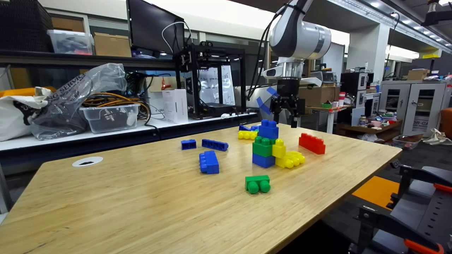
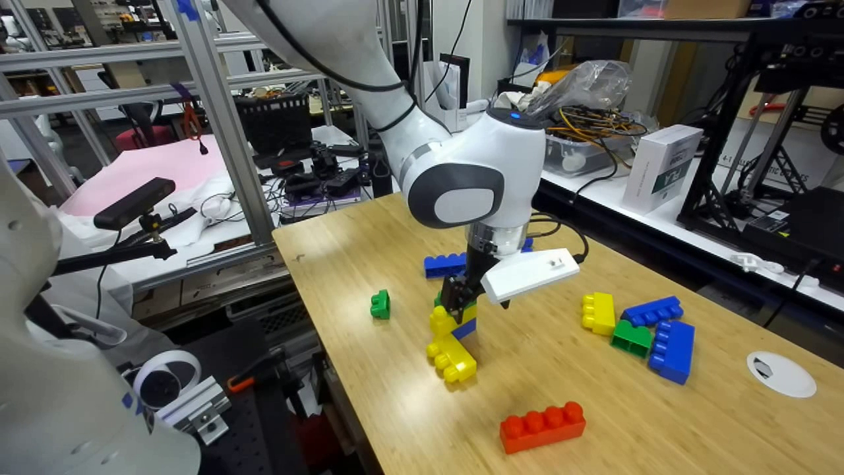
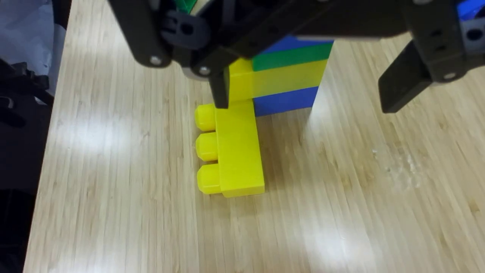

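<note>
A stack of bricks stands on the table, with a blue brick on top (image 1: pixel 268 129), a green brick (image 1: pixel 262 147) and a small yellow brick (image 1: pixel 278 149) in the middle, and another blue brick (image 1: pixel 263 161) at the bottom. Against its base lies a yellow brick (image 3: pixel 237 148) on its side, studs to the left in the wrist view. My gripper hangs open above the table by the stack, its fingers wide apart and nothing held. One fingertip (image 3: pixel 220 93) overlaps the small yellow brick in the wrist view; whether they touch, I cannot tell. In exterior view 2 the arm hides the stack's top.
A red brick (image 2: pixel 542 428) and a small green brick (image 2: pixel 380 305) lie loose on the table. Another cluster has a yellow brick (image 2: pixel 599 313), a green one (image 2: pixel 631 338) and blue ones (image 2: pixel 672 351). More blue bricks (image 1: pixel 208 162) lie beside the stack. The table's front left is clear.
</note>
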